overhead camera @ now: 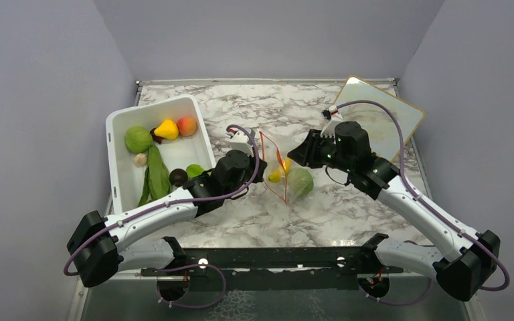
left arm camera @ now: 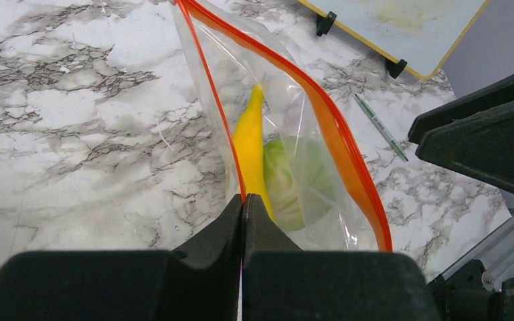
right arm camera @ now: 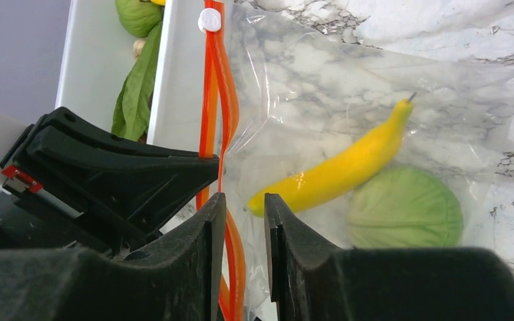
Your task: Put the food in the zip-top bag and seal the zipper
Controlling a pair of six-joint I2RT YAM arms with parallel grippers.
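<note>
The clear zip bag, with its orange zipper strips, holds a yellow squash and a green cabbage. My left gripper is shut on the bag's near zipper edge, which runs into its fingertips in the left wrist view. My right gripper stands open on the bag's right in the top view, above it, its fingers apart near the zipper. The white bin at left holds a cabbage, a yellow pepper, a peach, leafy greens and other produce.
A yellow-edged board stands at the back right, with a green pen on the marble table in front of it. The table behind the bag is clear.
</note>
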